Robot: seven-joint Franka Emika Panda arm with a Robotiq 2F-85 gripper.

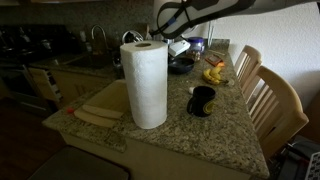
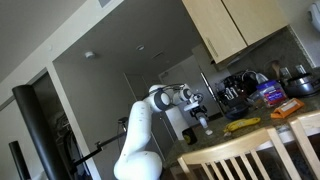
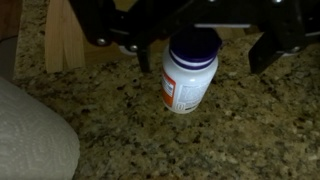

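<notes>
A white bottle (image 3: 190,82) with a dark purple cap and an orange-and-white label stands on the speckled countertop in the wrist view. My gripper is open above it, one dark finger to each side. A gap shows between the bottle and the right finger; on the left the finger is closer, and contact is hard to judge. From the far side, exterior view 2 shows the gripper (image 2: 196,106) low over the counter. In exterior view 1 the paper towel roll and arm leave the bottle hard to make out.
A tall paper towel roll (image 1: 148,85) stands near the counter's front, with a black mug (image 1: 201,101) to its right. Cutting boards (image 1: 104,103) lie left of the roll. Bananas (image 1: 213,74) and a dark pan (image 1: 181,66) sit farther back. Chairs (image 1: 277,112) line the right edge.
</notes>
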